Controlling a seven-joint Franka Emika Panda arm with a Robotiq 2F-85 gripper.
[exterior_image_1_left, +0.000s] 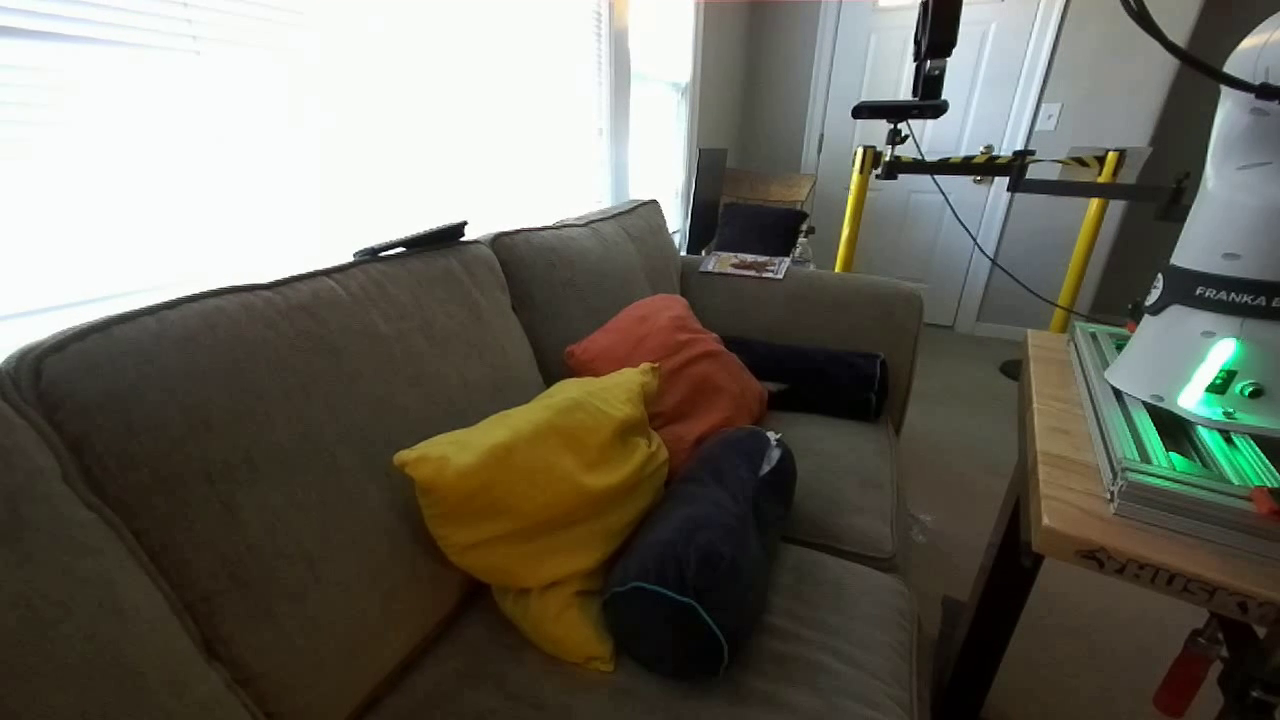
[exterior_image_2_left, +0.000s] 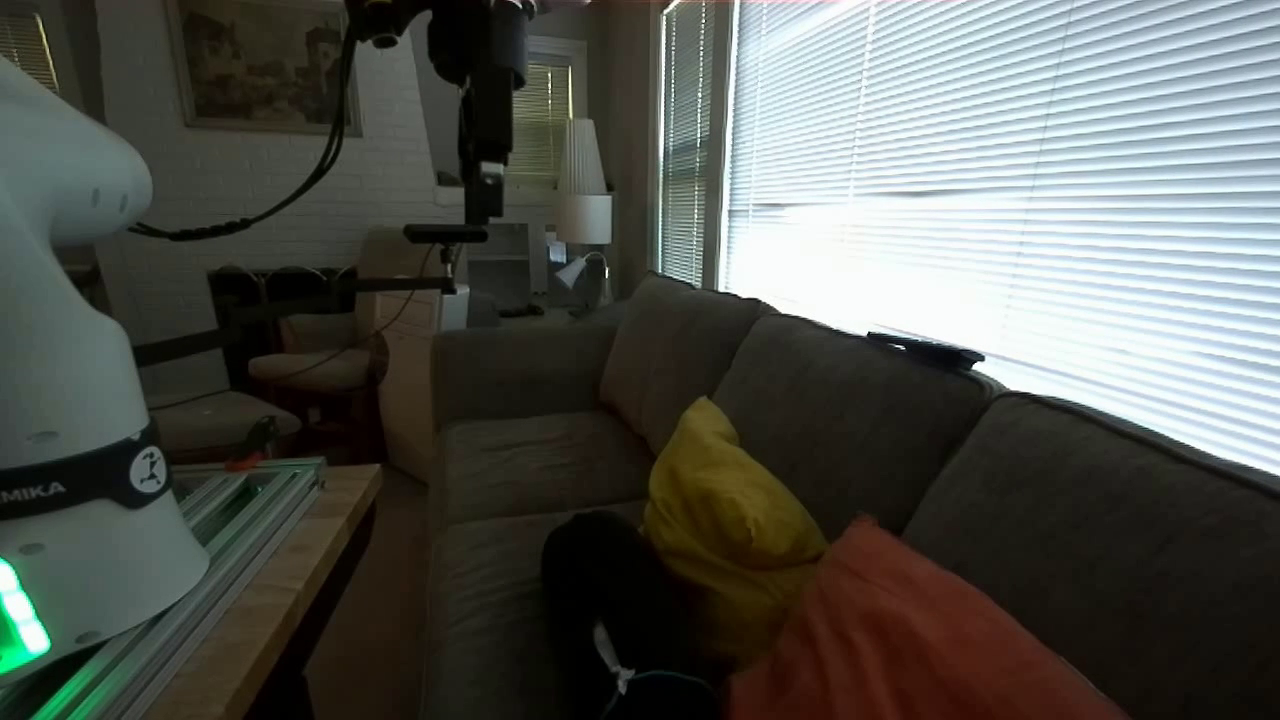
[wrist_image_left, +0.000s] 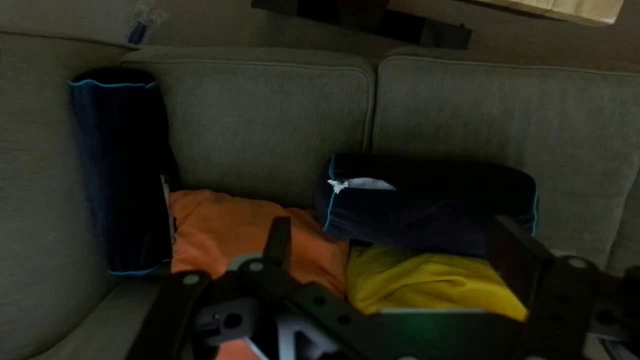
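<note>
My gripper stands open above the sofa, its two dark fingers wide apart and nothing held between them. Below, in the wrist view, lie an orange pillow, a yellow pillow and a navy bolster with light-blue piping. A second navy bolster runs along the sofa's arm. From the side, the yellow pillow leans on the backrest, overlapping the orange pillow, with the nearer bolster in front. High above the cushions, part of the gripper's dark fingers hangs into view.
A wooden workbench carrying the arm's base stands across a gap from the sofa. A dark flat object rests on top of the backrest. Beyond the sofa's end is a camera on a mount. Seat cushion at one end is bare.
</note>
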